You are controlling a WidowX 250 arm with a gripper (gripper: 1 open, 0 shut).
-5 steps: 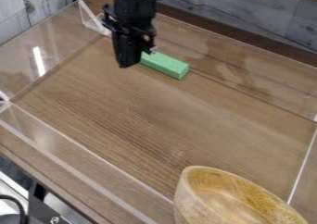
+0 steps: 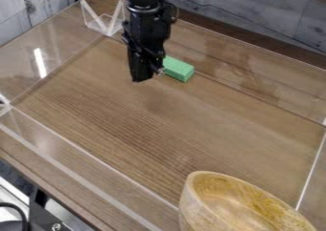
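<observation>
The black arm reaches down from the top centre, with my gripper (image 2: 141,66) hanging over the wooden surface at the upper middle. A green block (image 2: 177,71) lies just right of the gripper, partly behind it. Whether the fingers are open or shut, or hold anything, is too small to tell.
A large yellow bowl (image 2: 242,208) sits at the bottom right. A white object (image 2: 102,15) is at the back left, and dark cables lie off the bottom-left edge. Most of the wooden surface (image 2: 140,144) is clear.
The arm and gripper have shifted slightly and changed their pose over the same area near the green block. The block and bowl look unmoved.
</observation>
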